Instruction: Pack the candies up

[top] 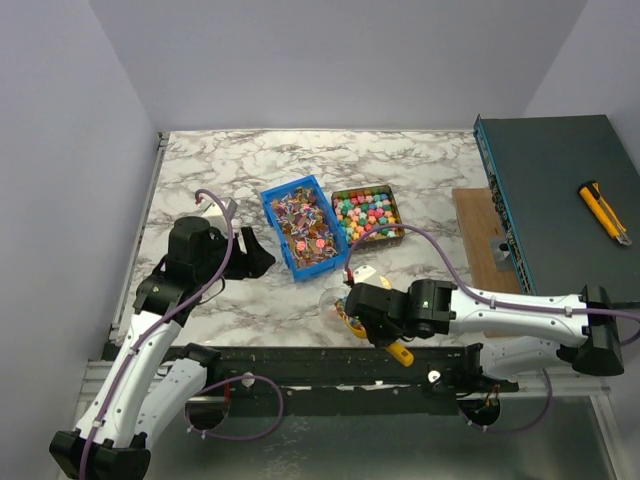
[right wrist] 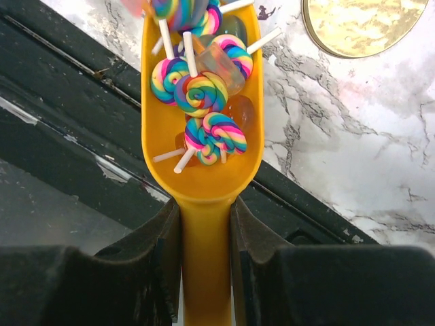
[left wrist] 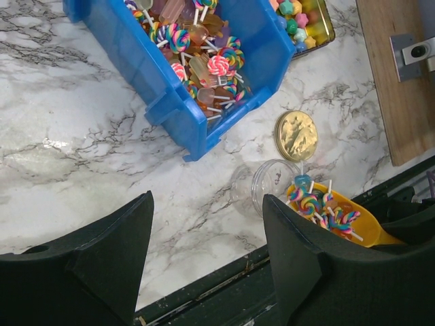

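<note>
My right gripper is shut on the handle of a yellow scoop point(right wrist: 158, 136) holding lollipops and wrapped-looking candies. In the left wrist view the scoop point(left wrist: 370, 231) is at the mouth of a clear jar point(left wrist: 242, 190) standing upright. A gold lid point(left wrist: 296, 135) rests above the jar. A blue bin point(left wrist: 156, 75) of mixed lollipops and candies stands at the upper left of that view. My left gripper hangs open on the table's left, empty.
A box of coloured candies point(top: 368, 212) stands behind the jar. A wooden board point(top: 470, 240) and dark raised panel point(top: 550, 190) with a utility knife point(top: 604, 213) occupy the right. The back of the table is clear.
</note>
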